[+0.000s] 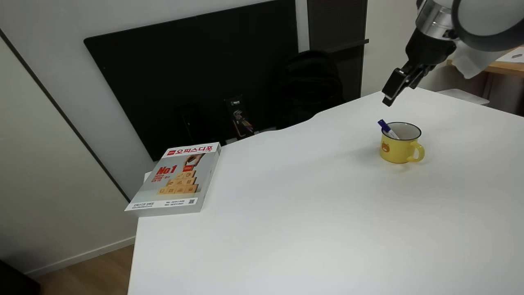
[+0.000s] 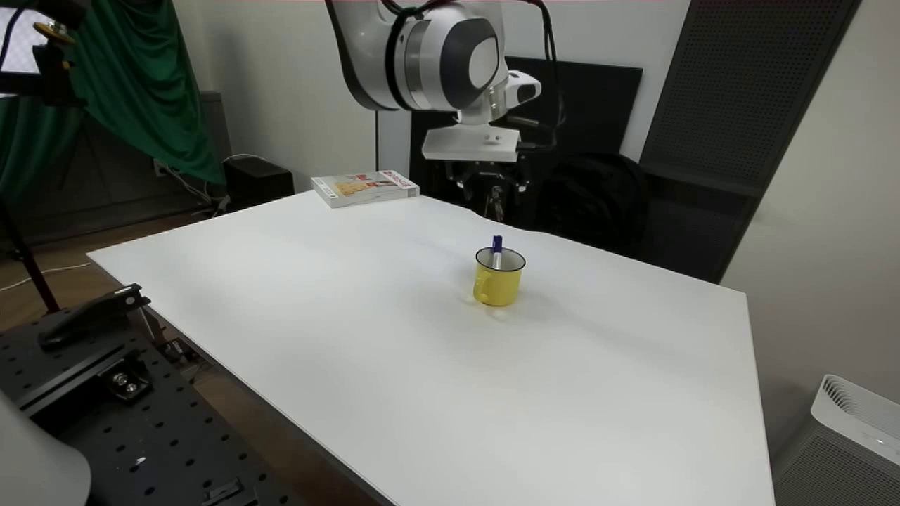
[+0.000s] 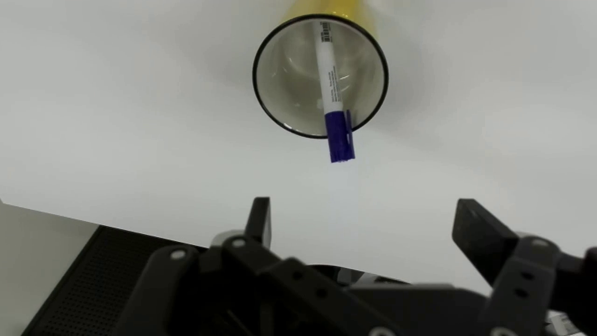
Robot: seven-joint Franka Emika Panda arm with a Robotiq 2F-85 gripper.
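A yellow mug (image 1: 394, 150) with a black rim stands upright on the white table, its handle to the right in exterior view 1. Leaning inside it is a white marker (image 3: 330, 78); the blue cap (image 3: 339, 137) pokes out over the rim. My gripper is open, fingers wide apart and nothing between them. In the wrist view the mug lies beyond the fingertips, toward the top of the frame. Exterior view 1 shows the gripper (image 1: 388, 101) above the table, higher than the mug and apart from the marker.
A thick book (image 1: 172, 179) lies at the table's far left corner in exterior view 1. The white table (image 2: 380, 354) is otherwise bare, with wide free room around the mug. A dark backpack (image 1: 309, 88) sits beyond the table's back edge.
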